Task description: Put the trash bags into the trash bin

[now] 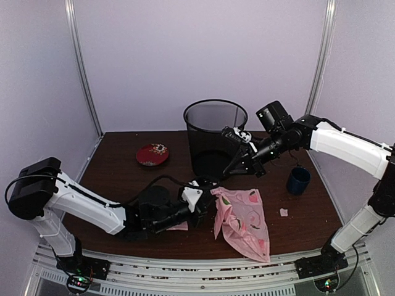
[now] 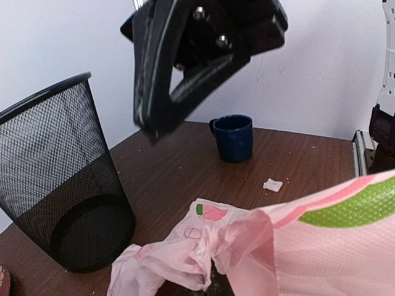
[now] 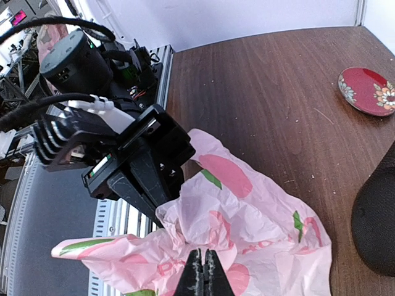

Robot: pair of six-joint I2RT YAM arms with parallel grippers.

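A crumpled pink bag with fruit prints (image 1: 245, 222) hangs at the middle front of the table. My left gripper is shut on a gathered fold of this pink bag. Its fingers (image 3: 148, 197) press into the plastic in the right wrist view. My right gripper is shut, with nothing visible between its fingertips; from above it points down beside the bin, near the bag's upper end. The black mesh trash bin (image 1: 215, 139) stands upright behind both grippers. A pink patch (image 1: 179, 226) shows below the left arm; whether it belongs to the same bag, I cannot tell.
A red flowered plate (image 1: 152, 155) lies left of the bin. At the right are a dark blue mug (image 1: 299, 180) and a small pale scrap (image 1: 284, 212). The two arms nearly meet in front of the bin. Table space is clear at the left.
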